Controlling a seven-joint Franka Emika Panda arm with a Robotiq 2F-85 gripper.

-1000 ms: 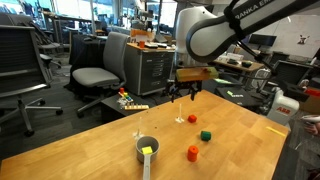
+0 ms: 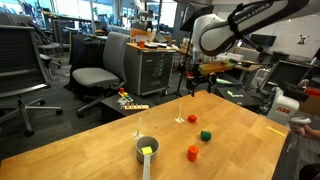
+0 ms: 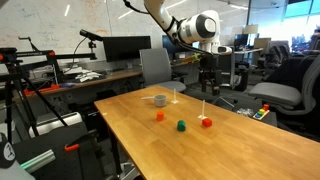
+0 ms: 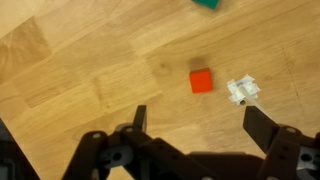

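My gripper hangs high over the wooden table, its fingers wide apart and nothing between them. In the wrist view a small red block (image 4: 201, 81) lies just beyond the gap between the fingertips. A white upright stand (image 4: 242, 90) is to its right, and part of a green block (image 4: 207, 3) shows at the top edge. From the side, the red block (image 2: 193, 118) sits near the white stand (image 2: 180, 115). Nearer exterior view 1 are the green block (image 2: 205, 135), a red cylinder-like piece (image 2: 192, 153) and a grey pot (image 2: 147, 148) with something yellow inside.
A second white stand (image 2: 138, 132) is close to the pot, whose handle points toward the table's near edge. Colourful small items (image 2: 129, 101) lie by the far edge. Office chairs (image 2: 98, 75) are beyond the table. Much of the tabletop (image 3: 230, 150) is bare.
In exterior view 1 the arm and gripper have shifted to the right and a little upward. The objects on the table look unmoved.
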